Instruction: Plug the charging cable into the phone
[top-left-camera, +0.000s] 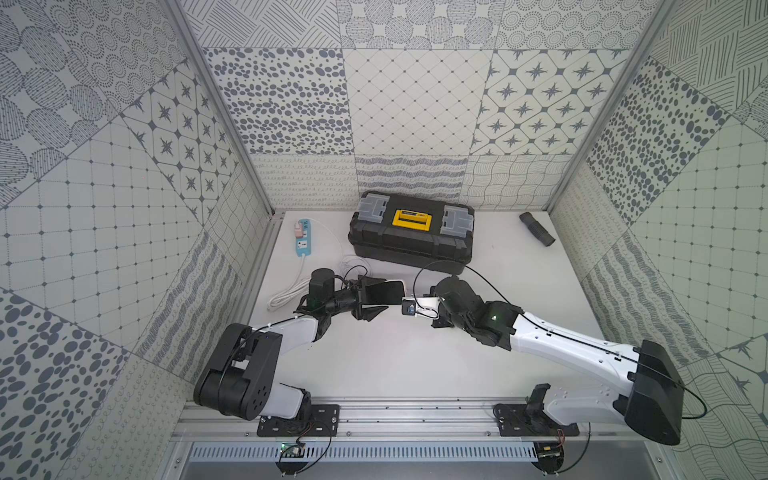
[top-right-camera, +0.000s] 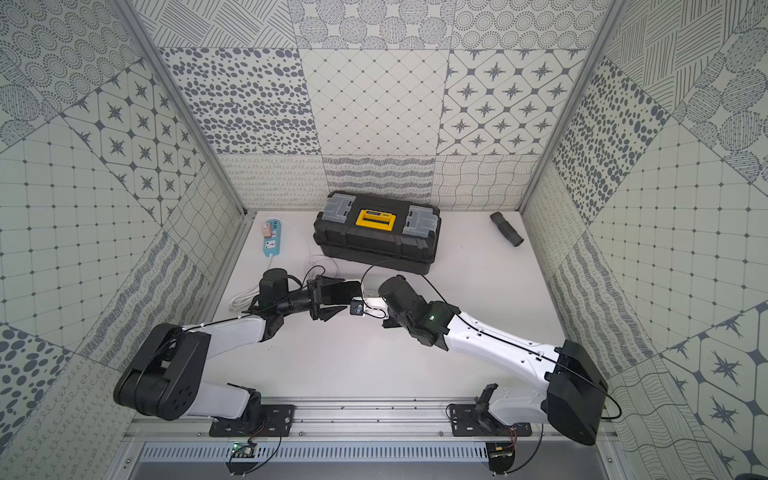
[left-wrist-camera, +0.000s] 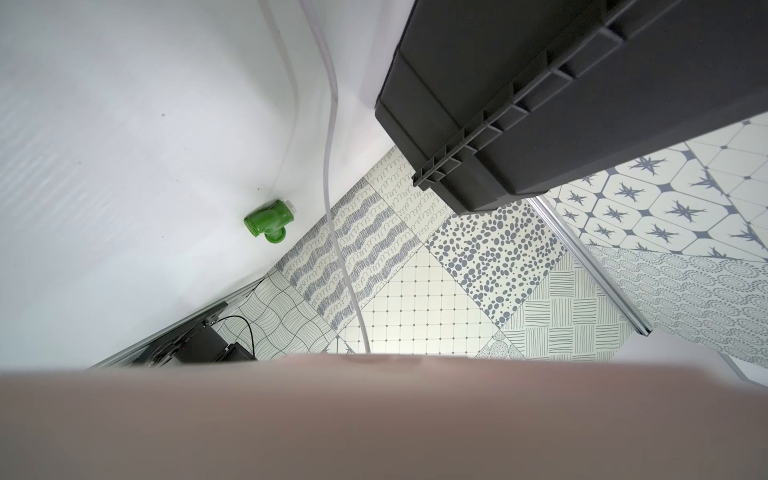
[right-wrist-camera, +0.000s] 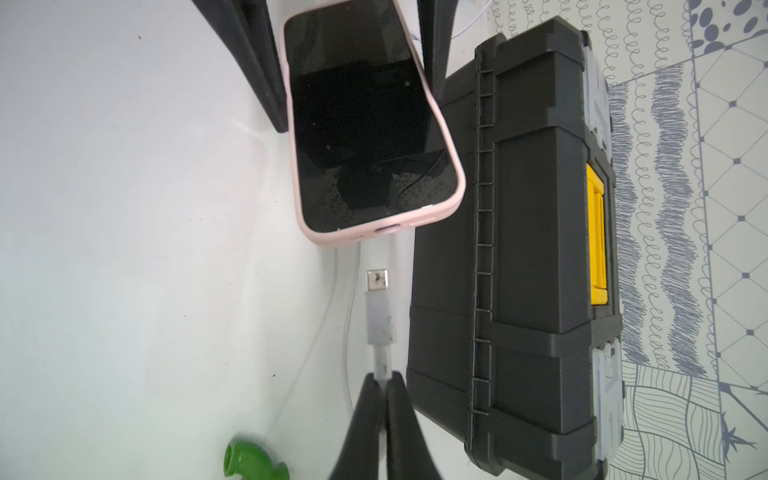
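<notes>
My left gripper (top-left-camera: 370, 296) holds the pink-cased phone between its fingers, screen facing up and tilted to the front, bottom port edge facing the cable; in the left wrist view its case fills the lower part, blurred. My right gripper is shut on the white cable, whose metal plug (right-wrist-camera: 377, 280) points at the phone's bottom edge, a short gap away in the right wrist view.
A black toolbox (top-left-camera: 410, 232) stands behind the grippers. A blue power strip (top-left-camera: 302, 237) with cable lies back left, a dark cylinder (top-left-camera: 537, 229) back right. A small green pipe fitting (left-wrist-camera: 269, 221) is on the table. The front is clear.
</notes>
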